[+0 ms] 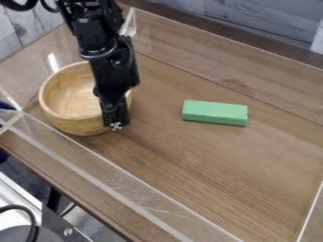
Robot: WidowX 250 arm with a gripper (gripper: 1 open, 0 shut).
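My black gripper [116, 121] hangs down at the right rim of a round tan bowl [63, 98] on the left of the wooden table. Its fingertips are low, near the bowl's rim; whether anything is between them is hard to tell, as they are dark and overlap. The arm hides part of the bowl's inside. A green block [214, 112] lies flat to the right of the gripper, apart from it.
The wooden table [214, 170] is clear around the green block and in the front right. A clear strip runs along the front left edge, with cables beyond it at the lower left.
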